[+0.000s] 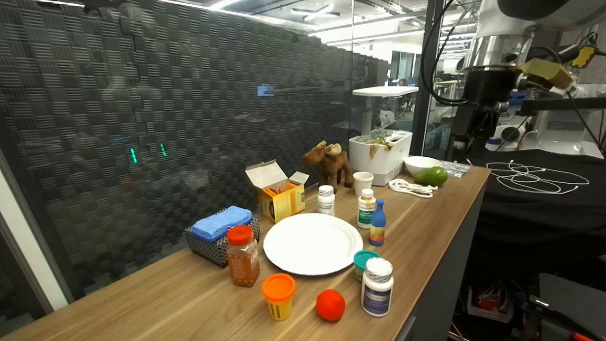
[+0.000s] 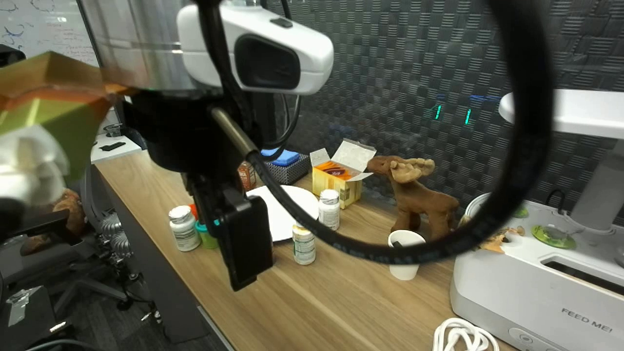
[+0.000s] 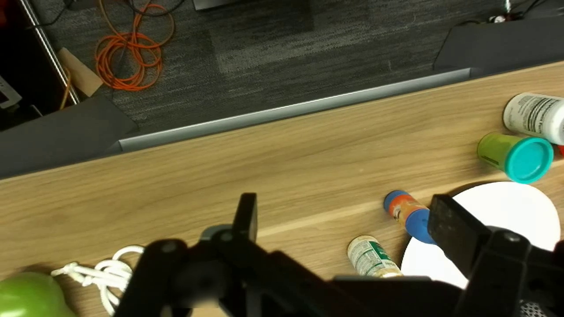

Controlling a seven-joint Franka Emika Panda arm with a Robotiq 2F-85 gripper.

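Note:
My gripper is open above the wooden counter, its two black fingers wide apart with nothing held between them. In exterior view 1 the arm hangs high at the right, clear of everything on the counter. The white plate lies empty in the middle. Around it stand a blue bottle, a green-labelled bottle, a white bottle, a teal-lidded tub, a purple-labelled bottle, a red ball, an orange-lidded tub and a red-lidded jar.
At the back are a blue sponge on a dark box, an open yellow box, a toy moose, a paper cup and a white machine. White cord, green fruit and a white bowl occupy the far end.

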